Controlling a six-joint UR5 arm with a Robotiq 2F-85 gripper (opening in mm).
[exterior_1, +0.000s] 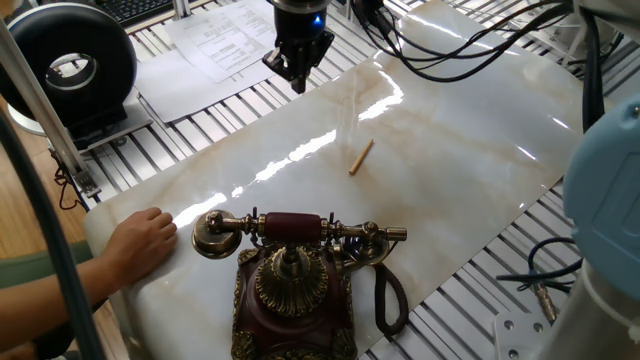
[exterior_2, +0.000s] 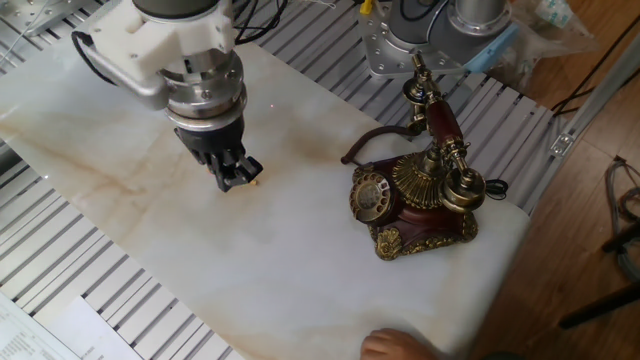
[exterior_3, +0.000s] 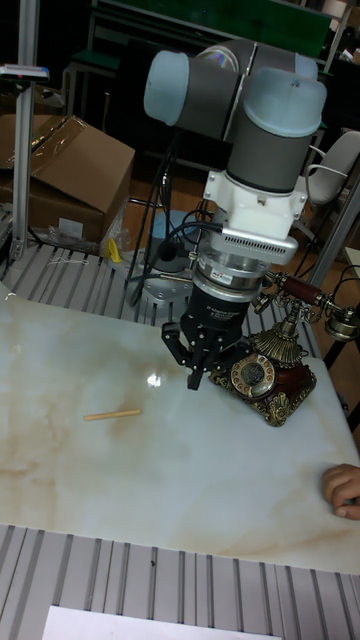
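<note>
My gripper (exterior_1: 298, 86) hangs above the marble-patterned board, its black fingers drawn together at the tips and nothing visible between them. In the third exterior view, the gripper (exterior_3: 196, 378) is in the air to the right of a thin tan stick (exterior_3: 113, 415). That stick (exterior_1: 361, 157) lies flat on the board, apart from the fingers. In the second exterior view the gripper (exterior_2: 232, 184) overlaps most of it, leaving a small bit of the stick (exterior_2: 254, 182) showing. An antique-style telephone (exterior_1: 292, 285) stands on the board, its handset resting on the cradle.
A person's hand (exterior_1: 143, 243) rests on the board beside the telephone. Paper sheets (exterior_1: 222, 48) lie on the slatted table past the board's edge. Black cables (exterior_1: 450, 60) loop over the far right. Much of the board (exterior_1: 440, 170) around the stick is bare.
</note>
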